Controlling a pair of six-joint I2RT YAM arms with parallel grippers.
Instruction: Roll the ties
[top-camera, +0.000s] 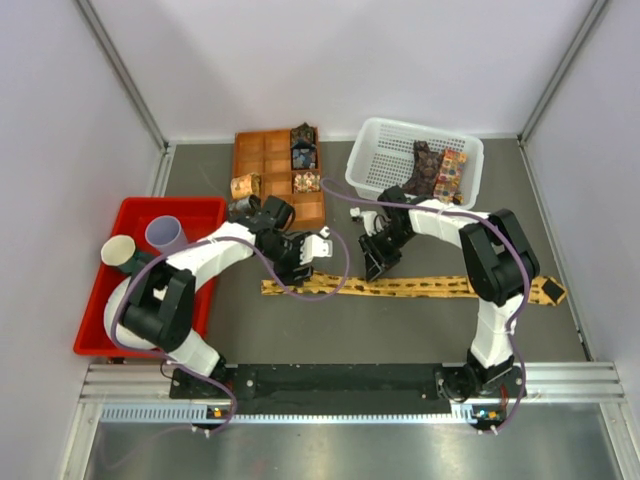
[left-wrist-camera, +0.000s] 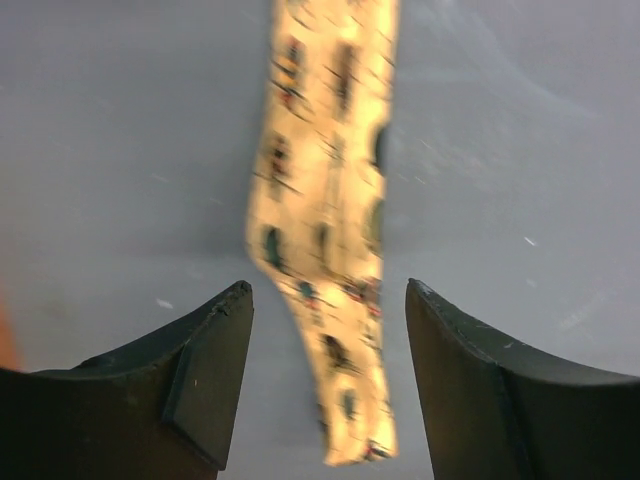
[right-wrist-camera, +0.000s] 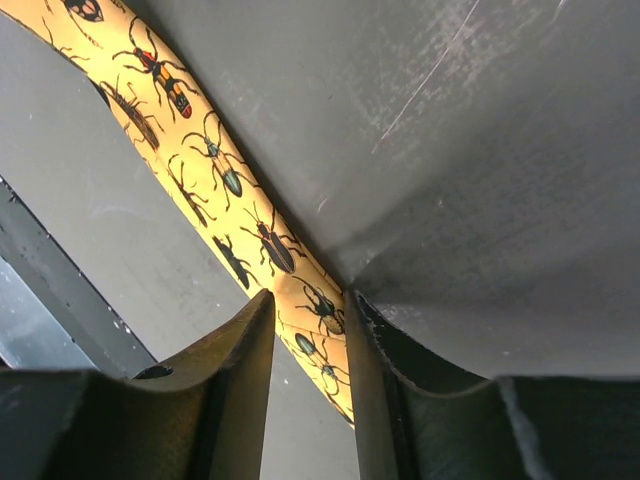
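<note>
A yellow tie (top-camera: 430, 287) printed with black beetles lies stretched flat across the table, its wide dark-patched end (top-camera: 546, 291) at the far right. My left gripper hangs open above the narrow left end of the tie (left-wrist-camera: 340, 370), not touching it as far as I can tell. At the middle of the strip, my right gripper is low over the tie (right-wrist-camera: 235, 185), its fingers part open on either side of the band. Whether those fingers press on the fabric I cannot tell.
An orange divided box (top-camera: 265, 160) holding several rolled ties stands at the back. To its right is a white basket (top-camera: 375, 150) with folded ties (top-camera: 450, 172). The red bin (top-camera: 90, 325) with cups and a plate fills the left side. Bare table (top-camera: 400, 330) lies in front of the tie.
</note>
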